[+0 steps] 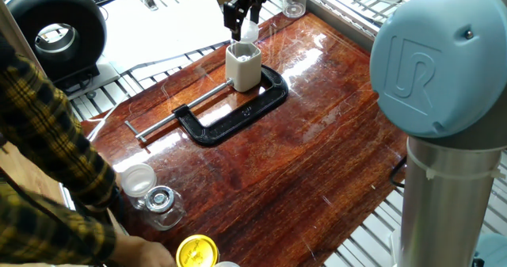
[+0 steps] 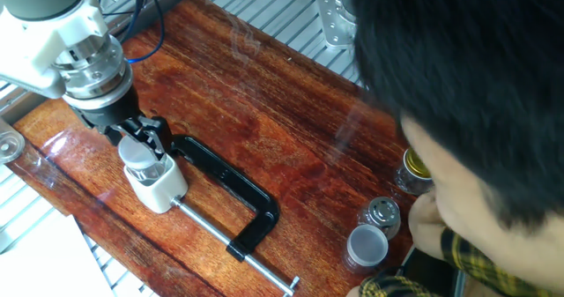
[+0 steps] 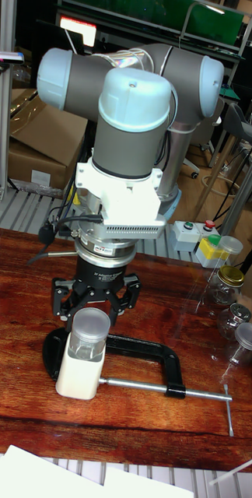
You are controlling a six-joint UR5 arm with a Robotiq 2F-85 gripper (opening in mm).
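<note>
A clear jar with a frosted white lid (image 3: 90, 322) stands in a cream block-shaped holder (image 1: 243, 67) at the far side of the wooden table. Close behind and above that lid is my gripper (image 3: 96, 309), its two fingers spread wider than the lid in the third exterior view. It looks open; whether a finger touches the lid is hard to see. A black C-clamp (image 1: 235, 124) lies on the table, its screw end against the holder.
Near a person's hands stand a white-lidded jar (image 2: 367, 245), a silver-lidded jar (image 2: 381, 212) and a gold-lidded jar (image 2: 412, 169). The person (image 2: 458, 94) leans over the table's edge. The middle of the table (image 1: 309, 164) is clear.
</note>
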